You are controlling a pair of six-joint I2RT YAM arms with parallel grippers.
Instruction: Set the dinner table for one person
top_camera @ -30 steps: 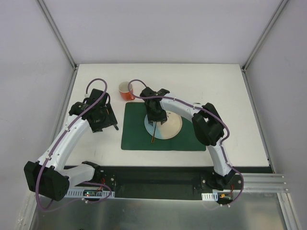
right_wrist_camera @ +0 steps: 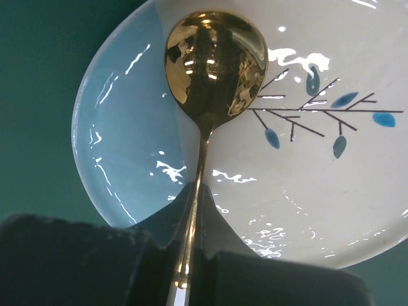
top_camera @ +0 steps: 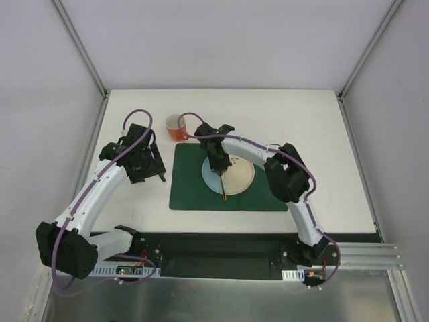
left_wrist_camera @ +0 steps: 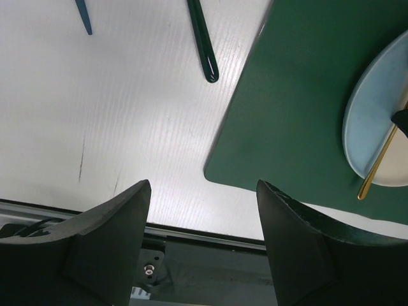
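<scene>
A round plate (top_camera: 242, 177), part blue and part cream with a twig pattern, rests on the green placemat (top_camera: 184, 194). Over it, my right gripper is shut on the thin handle of a gold spoon (right_wrist_camera: 217, 64). The bowl of the spoon lies over the plate in the right wrist view; whether it touches the plate I cannot tell. To the left of the mat, my left gripper stands open above bare table, nothing between its fingers. A dark green handle (left_wrist_camera: 203, 48) lies ahead of it, close to the mat's left edge.
An orange-red cup (top_camera: 175, 127) stands behind the mat's back left corner. The thin blue tip (left_wrist_camera: 84, 18) of another item shows at the top of the left wrist view. Bare white table (top_camera: 301, 121) stretches across the back and right.
My right gripper has closed from open onto the spoon's handle. The spoon's near end has swung to the right over the plate. My left arm has stayed nearly still.
</scene>
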